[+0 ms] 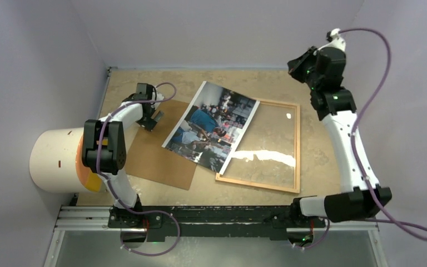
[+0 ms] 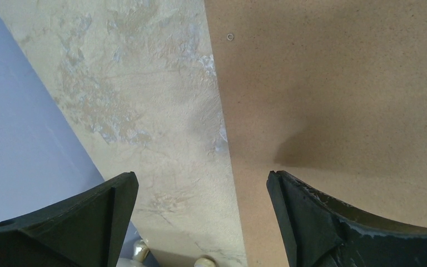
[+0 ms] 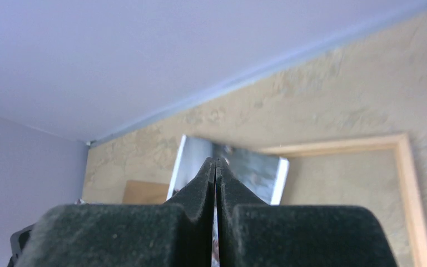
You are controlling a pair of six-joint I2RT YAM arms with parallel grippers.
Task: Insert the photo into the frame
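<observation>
The photo (image 1: pixel 211 128) lies tilted, partly over the left side of the wooden frame (image 1: pixel 297 144), which has a clear pane inside. My right gripper (image 1: pixel 291 68) is raised high at the back right, shut, with no photo visibly between its fingers; the right wrist view shows the photo and frame blurred below. My left gripper stands open over the left edge of the brown board (image 2: pixel 333 100), with nothing between its fingers.
A large white cylinder (image 1: pixel 55 160) stands at the left beside my left arm. Walls bound the work surface at the back and both sides. A bare strip of table (image 1: pixel 189 78) runs along the back.
</observation>
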